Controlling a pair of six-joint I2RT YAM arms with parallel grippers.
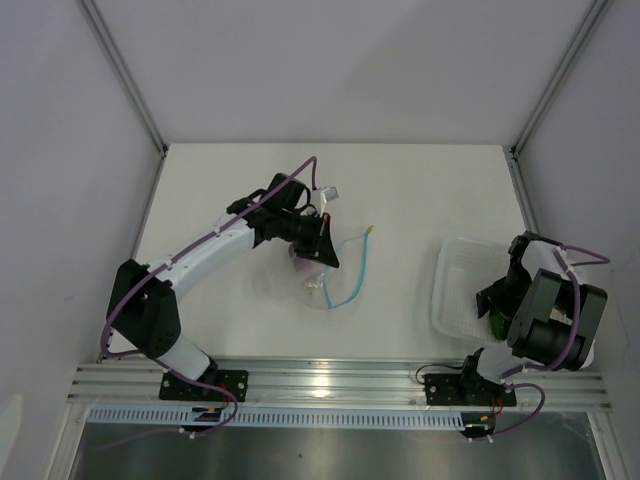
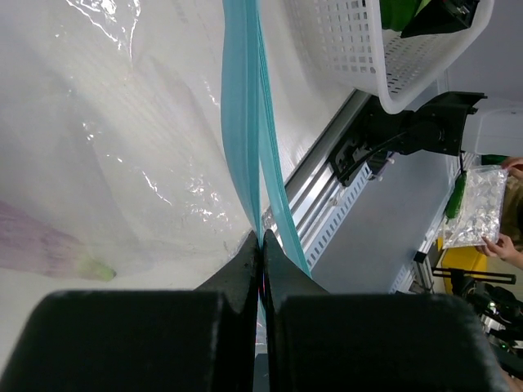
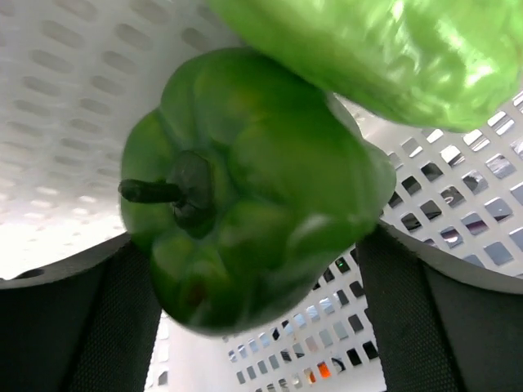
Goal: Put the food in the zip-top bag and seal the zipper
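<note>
The clear zip top bag has a light-blue zipper strip; in the top view its strip bows open. Inside lies a purplish food with a green end. My left gripper is shut at the bag's mouth, the strip running in between its fingertips. Down in the white basket, my right gripper has its fingers apart on either side of a green bell pepper. The right finger looks close to the pepper's side; whether it touches, I cannot tell.
The perforated white basket stands at the table's right. Another bright green item lies against the pepper. Bare table stretches between bag and basket and behind them.
</note>
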